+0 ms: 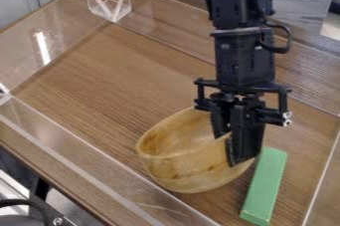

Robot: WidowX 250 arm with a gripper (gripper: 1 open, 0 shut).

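The black robot arm reaches down from the top of the view to a wooden bowl at the bottom centre. My gripper is shut on the bowl at its right side; the fingertips are partly hidden. The bowl is tilted, its near part low over the wooden surface; whether it touches the surface is unclear.
A green block lies just right of the bowl. A clear plastic corner piece stands at the back left. The wooden surface is clear at left and middle, bordered by a pale edge at the lower left.
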